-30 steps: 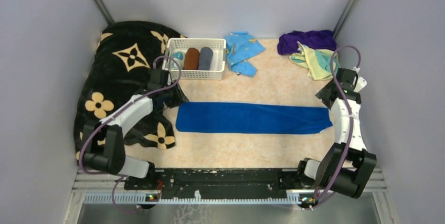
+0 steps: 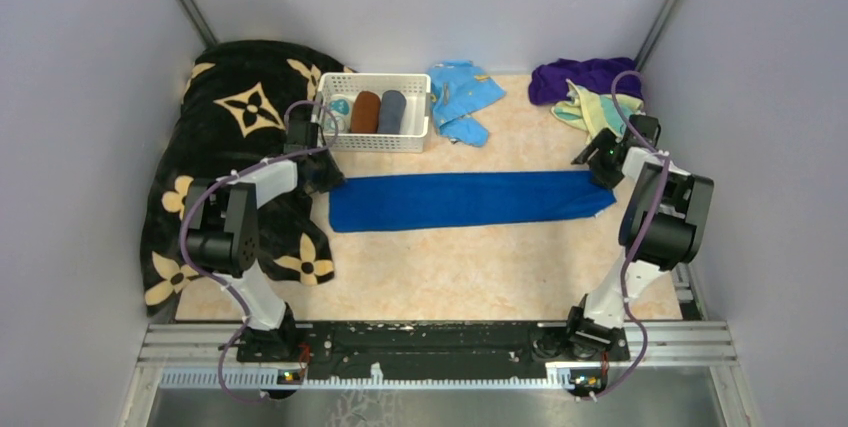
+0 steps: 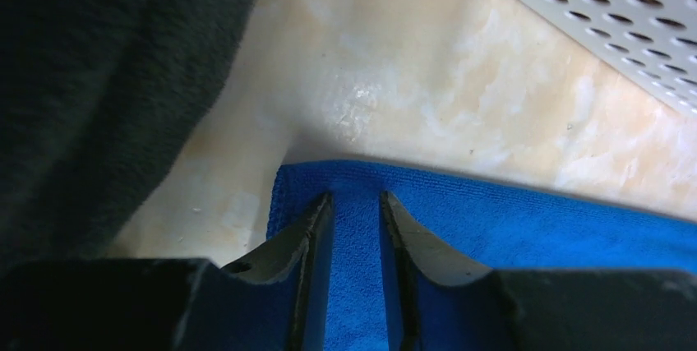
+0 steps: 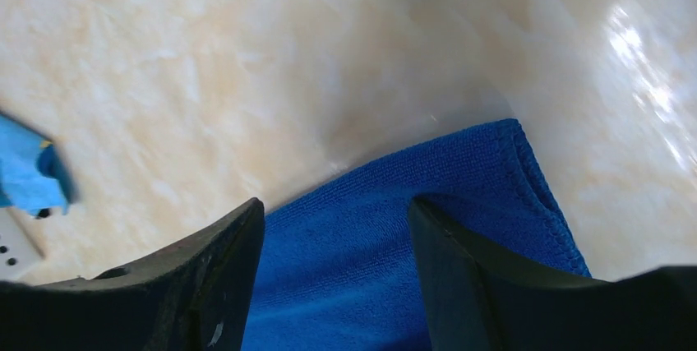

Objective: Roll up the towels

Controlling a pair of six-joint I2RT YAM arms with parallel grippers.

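A long blue towel (image 2: pixel 460 200) lies flat and narrow across the table, its right end slightly slanted. Over its far left corner is my left gripper, a modest gap between the fingers; the towel (image 3: pixel 353 244) shows in the gap and beneath, with no pinch visible. At the opposite end my right gripper stands wide open above the far right corner. Towel cloth (image 4: pixel 353 252) spreads under its fingers, and whether they touch it I cannot tell.
A white basket (image 2: pixel 375 144) with several rolls stands behind the towel's left part. A light-blue cloth (image 2: pixel 462 97) lies beside it. Purple (image 2: pixel 590 74) and yellow-green (image 2: pixel 590 109) cloths lie far right; a black patterned blanket (image 2: pixel 230 147) covers the left. The table's front is bare.
The blue towel has shifted away from the front edge, toward the basket. My right gripper has come leftward over its end; my left arm has drawn slightly back and left.
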